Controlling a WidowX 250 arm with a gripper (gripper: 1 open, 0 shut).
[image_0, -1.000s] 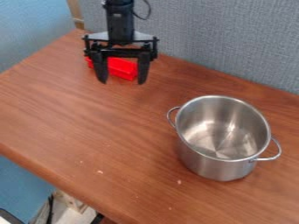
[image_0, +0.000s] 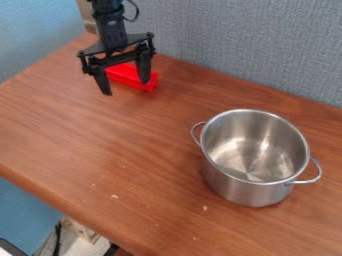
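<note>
My black gripper (image_0: 124, 73) hangs open over the back left of the wooden table, its fingers on either side in front of and over a red block (image_0: 135, 80) that lies on the tabletop. The gripper partly covers the block, and I cannot tell whether it touches it. A steel pot (image_0: 254, 157) with two side handles stands at the right.
The wooden table (image_0: 94, 160) is clear in the middle and front left. A grey textured wall (image_0: 254, 40) runs along the back. Past the table's left front edge are a blue surface and some cables.
The gripper has moved left and turned, so its fingers now sit at an angle by the red block. The pot has not moved.
</note>
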